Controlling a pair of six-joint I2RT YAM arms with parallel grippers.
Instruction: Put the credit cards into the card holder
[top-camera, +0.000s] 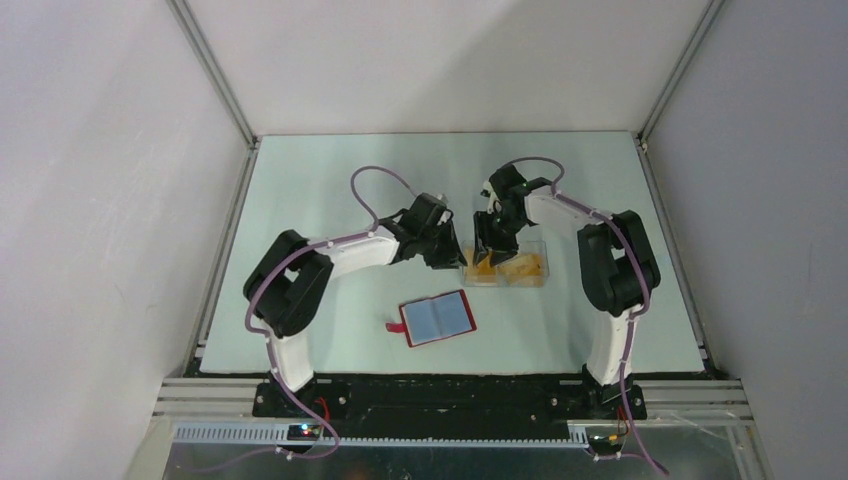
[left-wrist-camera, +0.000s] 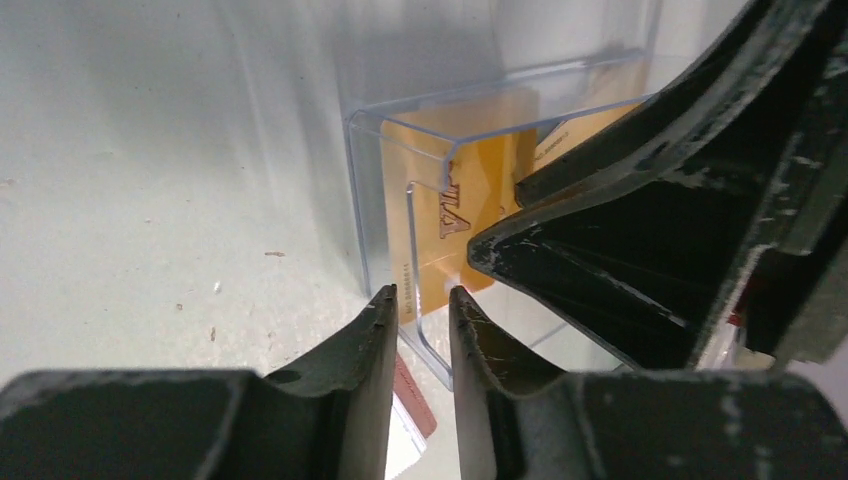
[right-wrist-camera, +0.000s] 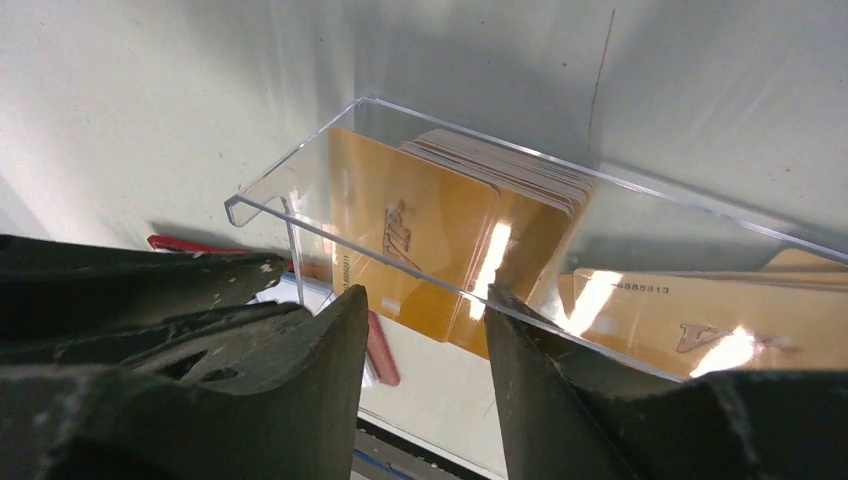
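Gold cards (right-wrist-camera: 420, 215) stand in the left part of a clear box (top-camera: 505, 284), the front one fanned off the stack. Over them is my right gripper, partly open, one finger on either side of the cards' lower edge; contact cannot be made out. My left gripper stands partly open at the box's left end, the clear wall showing between its fingers. The card holder (top-camera: 438, 318) lies open, with pale blue pages and a red border, in front of the box.
More gold cards (right-wrist-camera: 690, 310) lie tilted in the box's right part. The two grippers are very close together at the box's left end. Bare table surrounds the box and the holder.
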